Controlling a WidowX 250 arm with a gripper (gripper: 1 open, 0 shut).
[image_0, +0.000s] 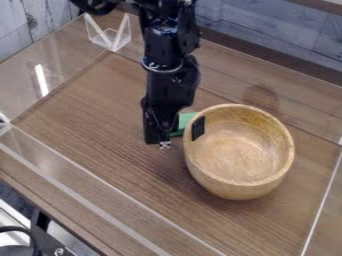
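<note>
My black gripper (167, 135) hangs in the middle of the camera view, its fingers pointing down just left of the wooden bowl's rim. It looks shut, with nothing clearly held. A green object (185, 120) lies behind the fingers and against the bowl, partly hidden by them. The round, light wooden bowl (243, 155) stands to the right on the wooden table.
The wooden table (87, 130) is clear to the left and front. A clear plastic item (107, 32) sits at the back left. Wooden boards (274, 25) edge the back. Black cables lie at the bottom left corner.
</note>
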